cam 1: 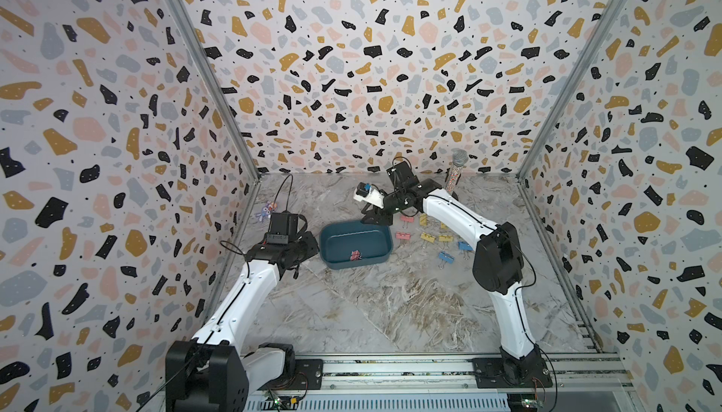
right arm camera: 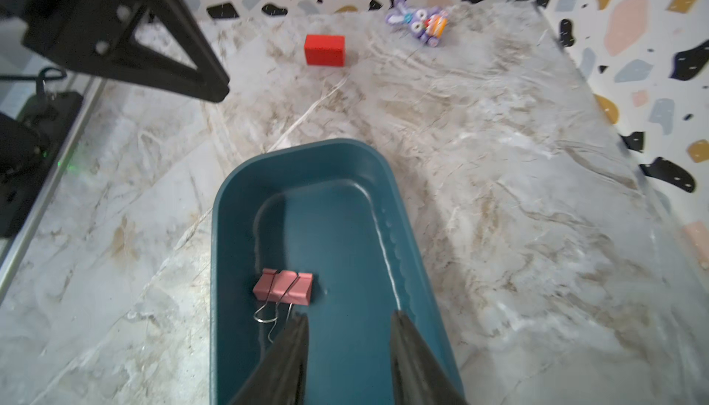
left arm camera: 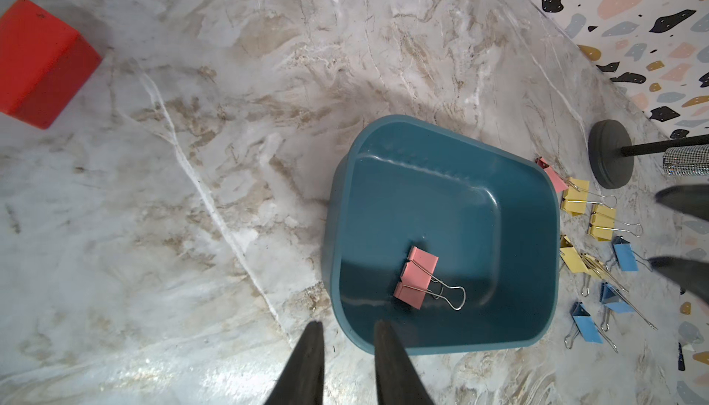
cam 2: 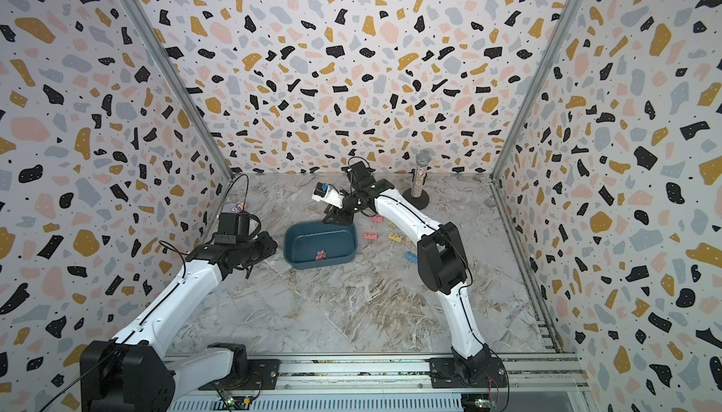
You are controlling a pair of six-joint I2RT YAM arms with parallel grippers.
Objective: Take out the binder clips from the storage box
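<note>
A dark teal storage box (left arm camera: pixel 443 198) holds one pink binder clip (left arm camera: pixel 417 278), lying toward one side of its floor. My right gripper hangs above the box's right part, fingers apart with nothing between them. My left gripper is at the box's left, also open and empty. Outside the box, to its right, lie several binder clips: yellow clips (cam 1: pixel 427 237), blue clips (cam 1: pixel 446 257) and pink clips (cam 1: pixel 403 236).
A red block (left arm camera: pixel 44 61) and a purple toy (right arm camera: pixel 417 20) lie at the left. A stand with a dark round base (left arm camera: pixel 609 153) is at the back right. The table's front area (cam 1: pixel 376 314) is clear.
</note>
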